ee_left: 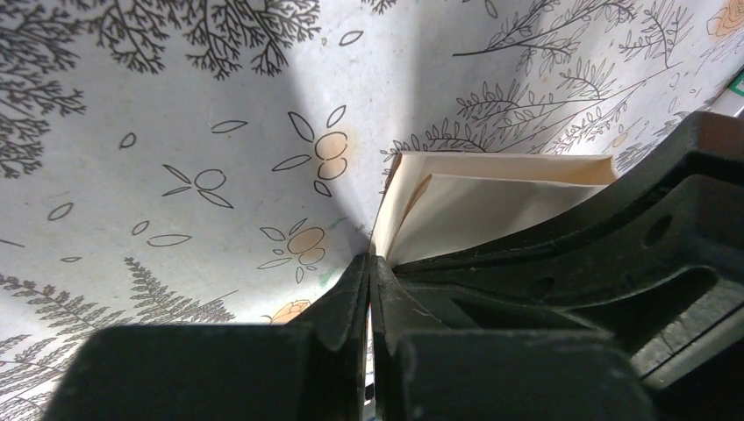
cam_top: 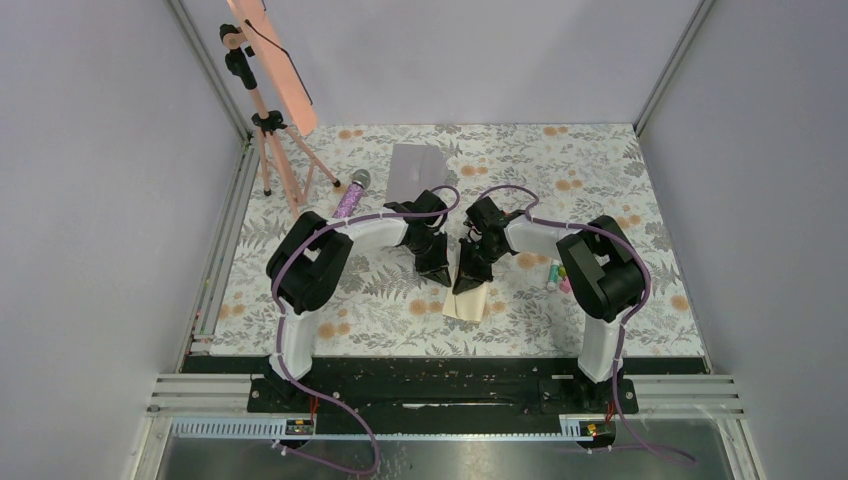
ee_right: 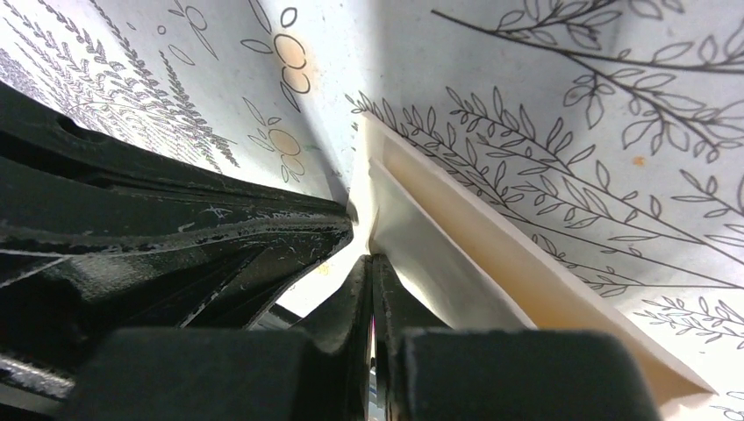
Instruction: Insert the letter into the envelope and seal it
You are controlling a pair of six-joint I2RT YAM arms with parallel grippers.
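Observation:
The cream envelope point(cam_top: 463, 306) lies near the table's front, partly hidden by my right gripper point(cam_top: 456, 290). Its left edge runs up to the tips of my left gripper, which is shut on that edge. A folded-over cream paper layer point(ee_right: 439, 250) lies along the envelope, raised a little, with a gap between the two. My right gripper is shut where this layer meets the envelope's left side, pinching thin paper. Whether the layer is flap or letter, I cannot tell. Both grippers' tips almost touch each other.
A grey sheet point(cam_top: 405, 170) and a purple microphone point(cam_top: 350, 195) lie behind the left arm. A green-and-white tube point(cam_top: 553, 274) and a pink item point(cam_top: 566, 285) sit beneath the right arm's reach. The back right of the table is clear.

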